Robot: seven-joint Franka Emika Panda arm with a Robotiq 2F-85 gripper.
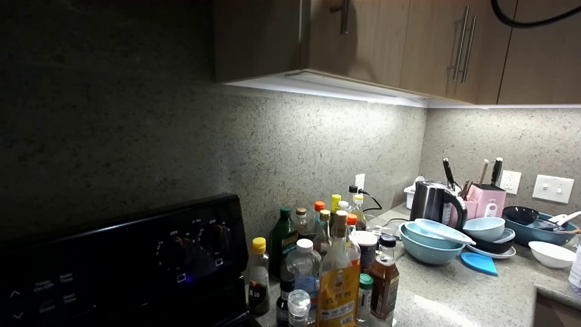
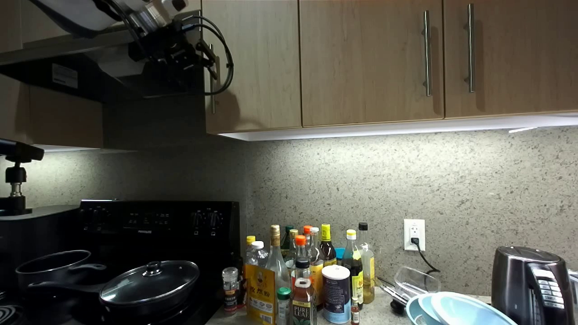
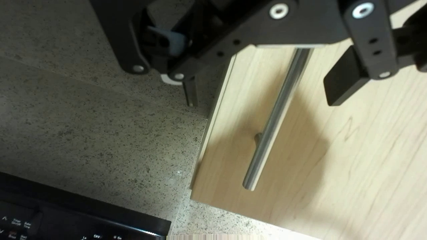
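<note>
My gripper is open, its fingers spread wide in the wrist view. A round metal bar handle (image 3: pixel 276 114) of a pale wood cabinet door (image 3: pixel 360 160) runs through the gap between them in that view, with nothing gripped. The right finger's dark pad (image 3: pixel 346 78) appears over the door, the left one over the speckled wall beyond the door's edge. The handle's upper end is hidden behind the gripper body. In exterior view 2 the gripper (image 2: pixel 201 58) is up beside this leftmost door's handle (image 2: pixel 212 100); whether they touch I cannot tell.
A range hood (image 2: pixel 81 67) sits directly left of the door, close to the arm. Below are a stove with a lidded pan (image 2: pixel 151 284) and several bottles crowding the counter, including a tall yellow-labelled bottle (image 1: pixel 338 278). Air in front of the right-hand doors looks clear.
</note>
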